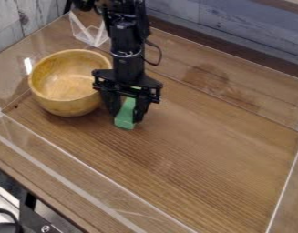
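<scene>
My black gripper (126,96) is low over a green oblong object (126,121) on the wooden table, its fingers around or just above it, covering most of it. Whether the fingers hold it is unclear. The wooden bowl (64,80) sits just left of the gripper.
The table (206,155) is clear to the right and in front. A pale wall (249,27) runs along the back right, and a clear plastic item (90,25) lies at the back left. A black cable shows at the lower left corner.
</scene>
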